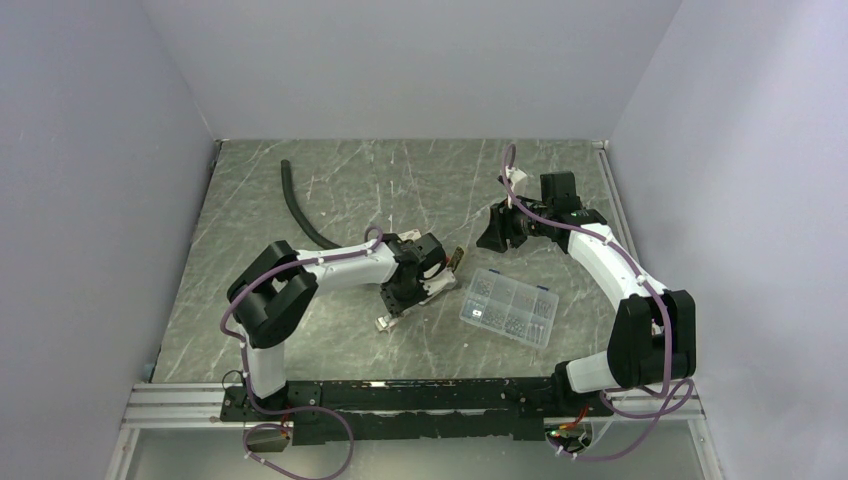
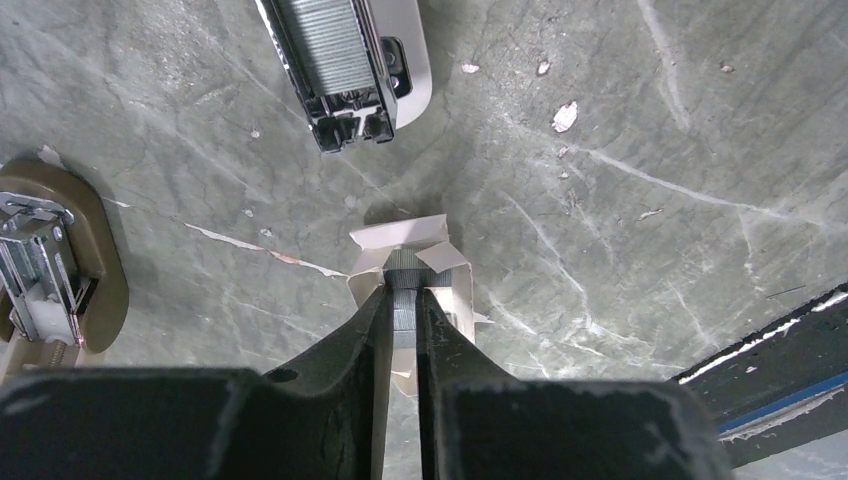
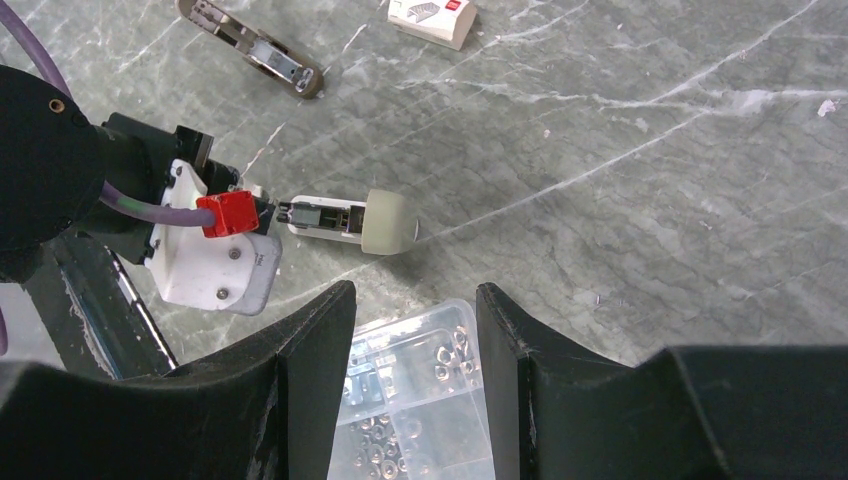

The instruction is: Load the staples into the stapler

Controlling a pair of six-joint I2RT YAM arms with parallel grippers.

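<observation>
My left gripper reaches down into a torn-open paper packet (image 2: 460, 290). Its fingers are close together around a grey strip of staples (image 2: 404, 262), part of which shows between them. The white-based stapler (image 2: 350, 60) lies at the top of the left wrist view, with its metal magazine exposed; in the right wrist view its pale green-grey cap (image 3: 390, 222) stands at one end. My right gripper is open and empty, well to the right of the left hand. The left fingertips are hidden in the right wrist view.
A brown stapler (image 2: 50, 270) lies under the left arm. A clear compartment box (image 1: 510, 308) of small parts is near the right arm. Also on the table are a white box (image 3: 430, 20) and a dark tube (image 1: 293, 205). Free room lies at the back.
</observation>
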